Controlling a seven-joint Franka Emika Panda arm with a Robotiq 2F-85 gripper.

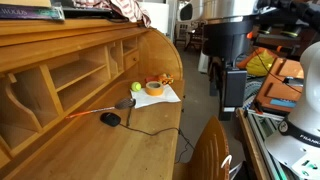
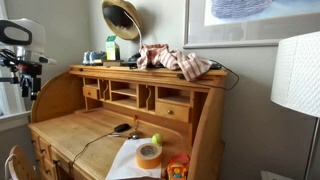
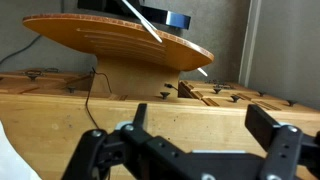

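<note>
My gripper is open, its dark fingers (image 3: pixel 133 125) wide apart with nothing between them. It hangs in the air near the desk's front side, as exterior view 1 shows. On the wooden desk (image 1: pixel 85 150) lie a black mouse (image 1: pixel 110 119) with a cable, and a dark-headed tool (image 1: pixel 124 103) with a red handle. Farther along, an orange tape roll (image 1: pixel 155 88) rests on white paper (image 1: pixel 148 99), beside a green ball (image 1: pixel 136 86) and a small orange toy (image 2: pixel 178 166). Below the gripper, the wrist view shows the desk edge (image 3: pixel 190 115) and drawer fronts.
A wooden chair (image 3: pixel 135 40) stands before the desk, close to the gripper. Cubbyholes (image 1: pixel 78 72) line the desk's back, and cloth (image 2: pixel 175 60) lies on its top ledge with a lamp (image 2: pixel 122 18). The near desktop is mostly bare.
</note>
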